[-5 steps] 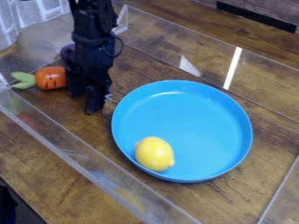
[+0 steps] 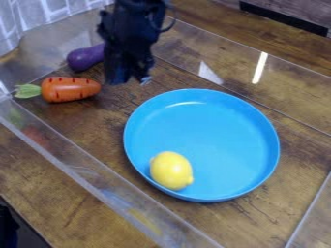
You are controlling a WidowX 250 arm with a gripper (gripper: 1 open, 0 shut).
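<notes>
My gripper hangs from the top of the view above the wooden table, dark and blurred, a little to the upper right of an orange toy carrot with a green top. I see nothing between its fingers. A purple toy eggplant lies behind the carrot, left of the gripper. A blue plate sits at the right, with a yellow lemon in its front left part.
Clear walls or edges border the work area at the left and right. Bare wood is free behind the plate.
My gripper has risen away from beside the carrot, up and slightly right. The carrot and eggplant now show more fully. Plate and lemon are unchanged.
</notes>
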